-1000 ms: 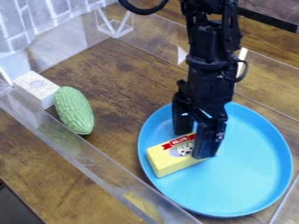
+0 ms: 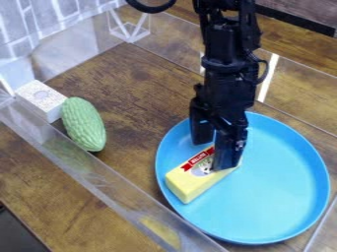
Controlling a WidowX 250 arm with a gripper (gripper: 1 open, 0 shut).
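My black gripper (image 2: 216,142) is low over a blue plate (image 2: 278,200), its fingers open and reaching down around a yellow packaged block (image 2: 192,182) with a red and white label. The block lies at the left part of the plate, partly hidden by the fingers; whether they touch it is unclear.
A green bitter-melon-like vegetable (image 2: 83,125) and a white block (image 2: 41,101) lie on the wooden table (image 2: 118,69) at the left. A clear plastic edge runs along the lower left. The table above the vegetable is clear.
The gripper has shifted slightly, and the yellow block now lies at a steeper slant, its near end a little lower in the view.
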